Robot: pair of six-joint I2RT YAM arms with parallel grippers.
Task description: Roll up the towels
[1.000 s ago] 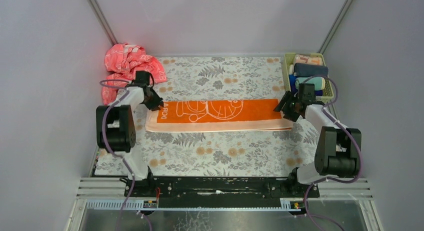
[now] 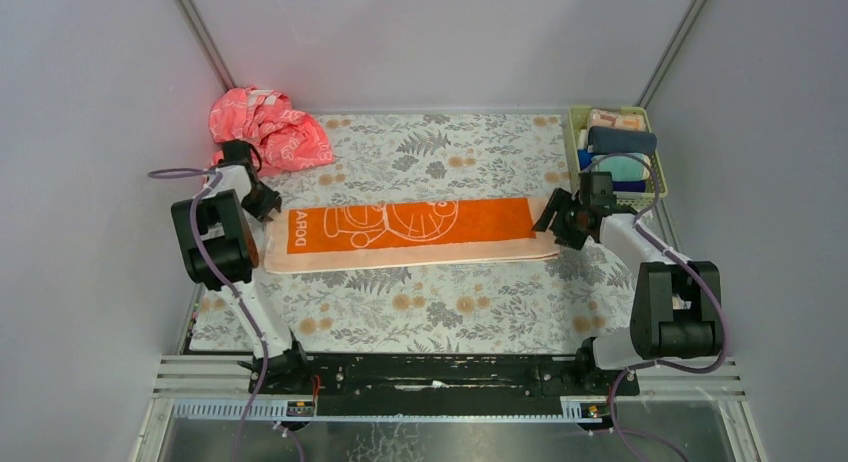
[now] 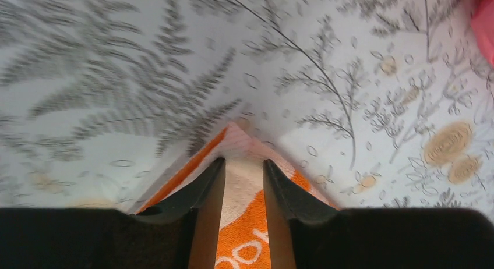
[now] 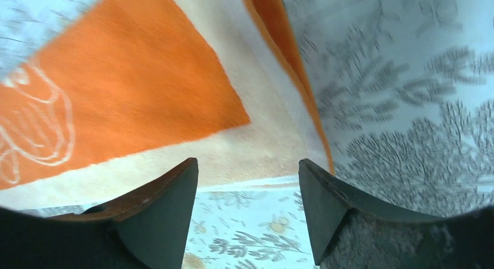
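Note:
The towel [image 2: 400, 250], orange in the middle with cream borders, lies in a long folded strip across the table. At its upper left corner is my left gripper, its fingers parted slightly, with the pale corner showing between and just beyond the tips. My right gripper hangs wide open over the strip's right end. In the right wrist view, the towel's cream corner and layered edge lie between and past its fingers, not held.
A crumpled pink cloth [image 2: 270, 132] lies at the back left, close to the left arm. A yellow-green basket [image 2: 575, 147] with several rolled towels stands at the back right. The patterned table surface [image 2: 400, 317] is clear in front of the strip.
The towel strip has slid left together with my left gripper, whose fingers are slightly apart now. My right gripper has shifted a little left too.

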